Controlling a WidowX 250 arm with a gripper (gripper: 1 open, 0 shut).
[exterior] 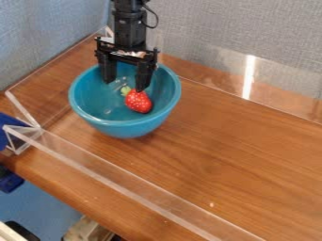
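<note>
A red strawberry-like toy (138, 101) with a pale green top lies inside a teal bowl (158, 118) on the wooden counter. My black gripper (127, 73) hangs over the back part of the bowl, above and a little behind the toy, open, with its two fingers apart and nothing seen between them.
Grey walls rise at the left and back. Clear plastic edging runs along the counter's left and front. A blue object (8, 127) sits at the far left edge. The wooden counter (239, 169) to the right is bare.
</note>
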